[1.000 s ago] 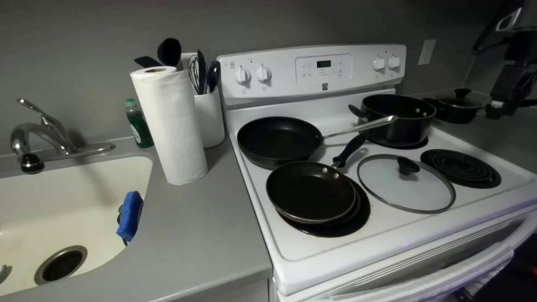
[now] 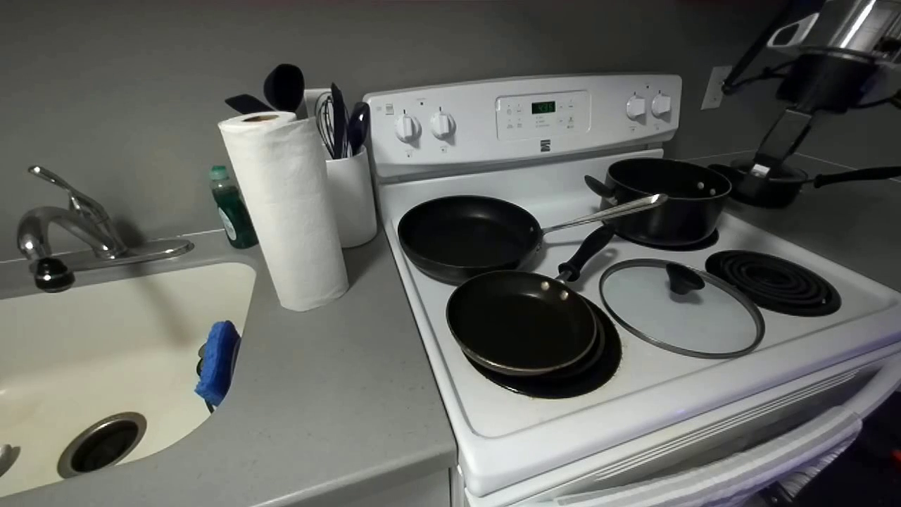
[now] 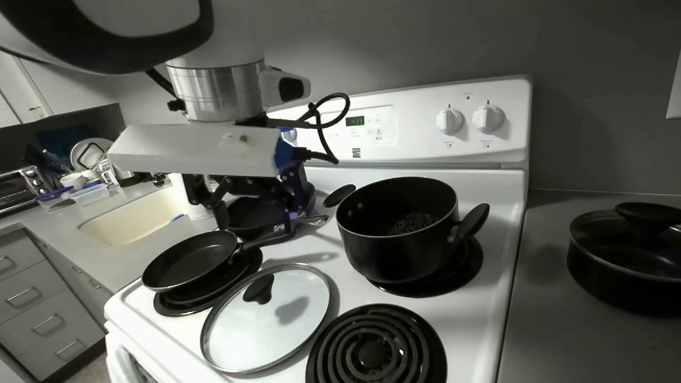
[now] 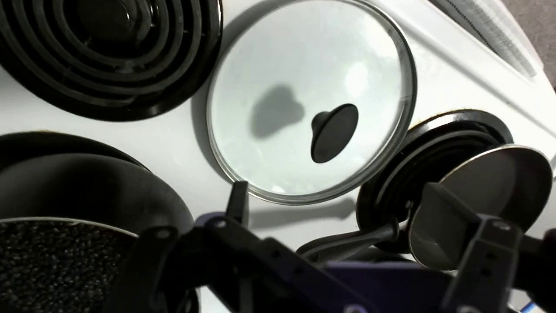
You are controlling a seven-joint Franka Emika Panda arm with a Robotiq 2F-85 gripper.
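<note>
My gripper [image 3: 257, 220] hangs in the air above the stove, fingers apart and nothing between them. In the wrist view, one fingertip [image 4: 239, 195] appears near the rim of a round glass lid [image 4: 250, 68], the other in front of the small frying pan [image 4: 500, 182]. The lid, with its black knob [image 4: 336, 133], lies flat on the white stovetop. A black pot [image 3: 396, 255] stands on the back right burner; dark, grainy contents [image 4: 57, 261] show inside it. The small frying pan rests tilted on the front left burner, with a larger pan [image 2: 469, 236] behind it.
The front right coil burner [image 3: 376, 351] is bare. A lidded black pan [image 3: 619, 274] sits on the right counter. Left of the stove stand a paper towel roll [image 2: 283, 211] and a utensil holder [image 2: 350, 198], beside the sink [image 2: 169, 304].
In exterior view 1, my arm and gripper have moved left, and a finger now covers part of the lidded pan on the right counter. Cookware and lid have stayed in place.
</note>
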